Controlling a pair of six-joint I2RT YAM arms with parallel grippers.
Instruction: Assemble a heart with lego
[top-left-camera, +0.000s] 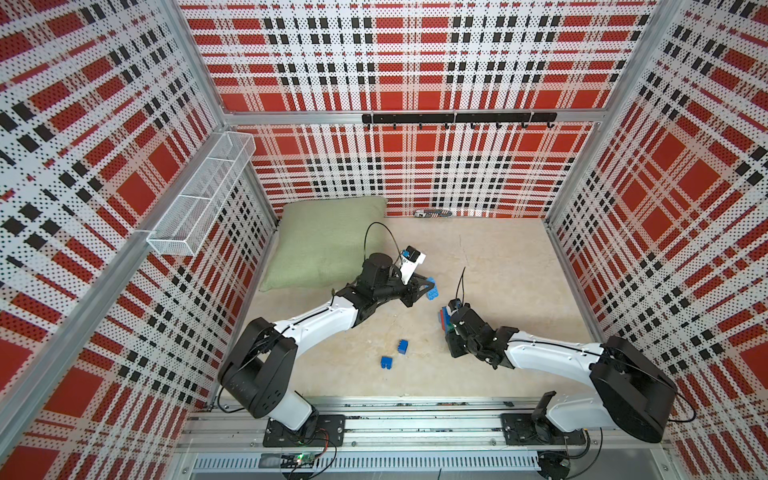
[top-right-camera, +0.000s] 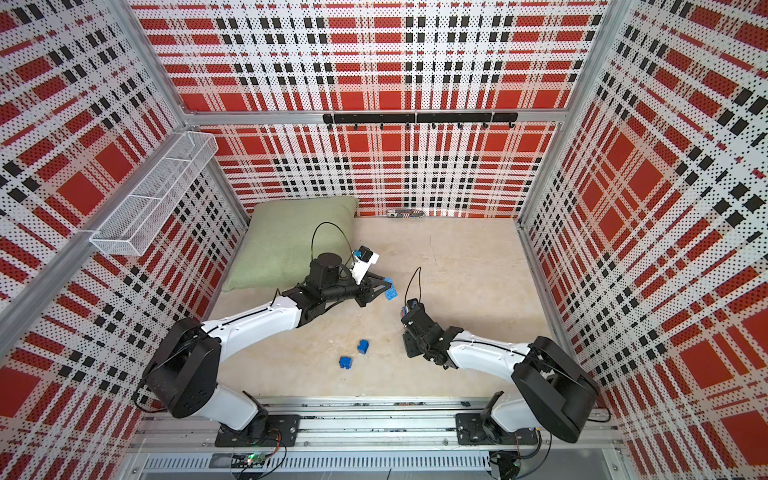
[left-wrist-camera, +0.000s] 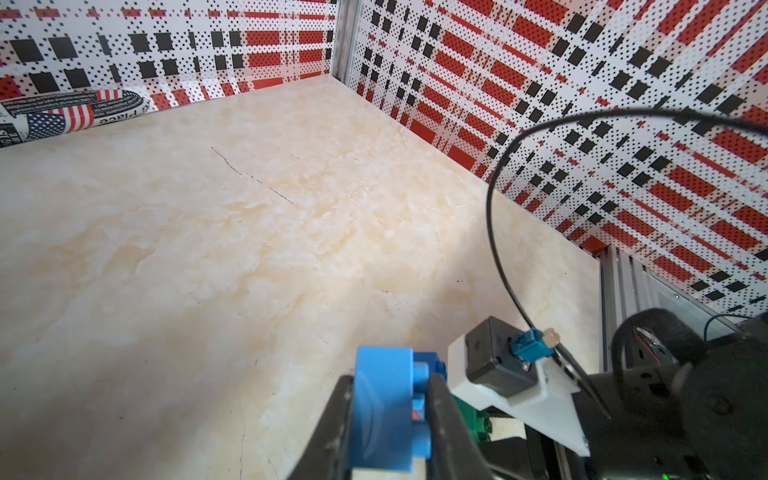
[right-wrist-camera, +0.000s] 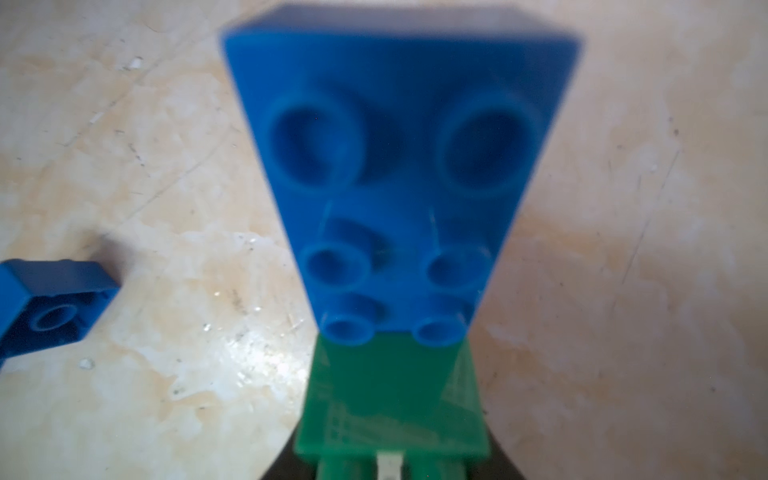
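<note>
A light blue brick (left-wrist-camera: 382, 408) is pinched between the fingers of my left gripper (top-left-camera: 425, 288), above the middle of the table, its studs facing right in the left wrist view. My right gripper (top-left-camera: 453, 330) is shut on a joined group of bricks. Up close in the right wrist view, its dark blue brick (right-wrist-camera: 404, 208) shows several studs, and a green brick (right-wrist-camera: 392, 392) sits between the fingers. A sliver of red brick (top-left-camera: 442, 318) peeks out beside the right gripper. The held bricks stay apart.
Two loose blue bricks (top-left-camera: 402, 346) (top-left-camera: 386, 362) lie on the table's near side, left of the right gripper. A green cushion (top-left-camera: 328, 240) fills the back left. The table (top-left-camera: 512, 256) is bare at the back right.
</note>
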